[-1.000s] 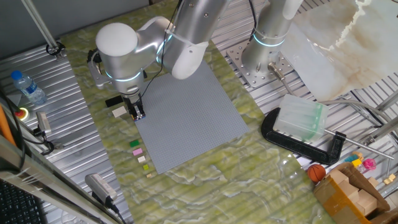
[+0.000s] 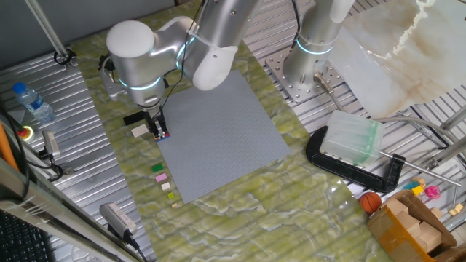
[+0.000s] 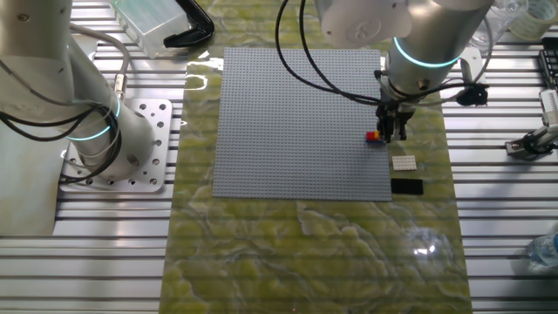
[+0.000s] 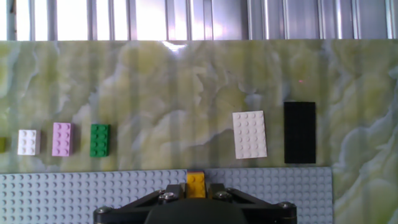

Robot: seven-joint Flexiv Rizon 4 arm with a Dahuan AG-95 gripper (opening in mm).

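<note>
A small orange-yellow brick [image 4: 196, 185] shows between the fingers of my gripper in the wrist view, at the edge of the grey baseplate [image 4: 74, 193]. The fingers flank it closely on both sides; whether they press on it cannot be told. In exterior view 2, a red and yellow piece [image 3: 372, 136] lies at the plate's edge, right beside my gripper [image 3: 391, 131]. Exterior view 1 has the gripper [image 2: 159, 135] low over the same edge, with small coloured bits at its tips. The lower part of the bricks there is hidden.
Off the plate's edge lie a white flat brick [image 4: 250, 135], a black one [image 4: 300, 132], a green brick [image 4: 99, 140], a pink one [image 4: 62, 139] and a small white one [image 4: 28, 142]. Most of the baseplate is bare. A black clamp [image 2: 357, 173] stands well away.
The arm's wrist has shifted slightly up and left in exterior view 1, tilting a little. The fingertips stay near the same plate edge. Loose bricks have not moved.
</note>
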